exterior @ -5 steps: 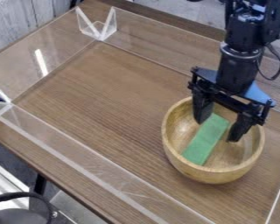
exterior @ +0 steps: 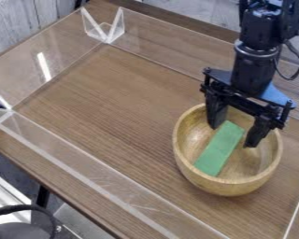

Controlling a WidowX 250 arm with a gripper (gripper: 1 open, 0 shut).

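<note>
A round tan bowl (exterior: 190, 168) sits on the wooden table at the right. In it lies a green rectangular block (exterior: 220, 147), slanting from lower left to upper right. My black gripper (exterior: 234, 119) hangs over the bowl's back part from the arm at the upper right, its fingers spread open, one at each side above the block's upper end. Nothing shows held between them.
The wooden table (exterior: 90, 112) is clear to the left and in front of the bowl. A clear angular plastic piece (exterior: 105, 26) stands at the back left. Dark cables lie beyond the table's lower-left edge.
My gripper has risen slightly and shifted a little over the bowl. The bowl and the green block look essentially unchanged.
</note>
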